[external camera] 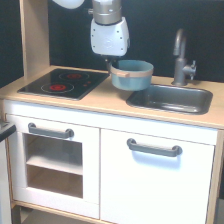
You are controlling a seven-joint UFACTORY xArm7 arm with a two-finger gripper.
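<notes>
A blue-grey pot (pixel 134 80) is held above the counter, over the left end of the sink. My white gripper (pixel 111 67) reaches down from above at the pot's left rim, shut on it. The fingers are small and dark here, and the pot hides part of where they meet the rim. The pot's underside is out of sight, so its exact height cannot be told.
To the left lies the black stovetop (pixel 60 83), bare. The metal sink (pixel 180 98) sits at right with a tall tap (pixel 180 62) behind it. Below, a white cabinet has a left compartment (pixel 54 168) shut by a windowed door.
</notes>
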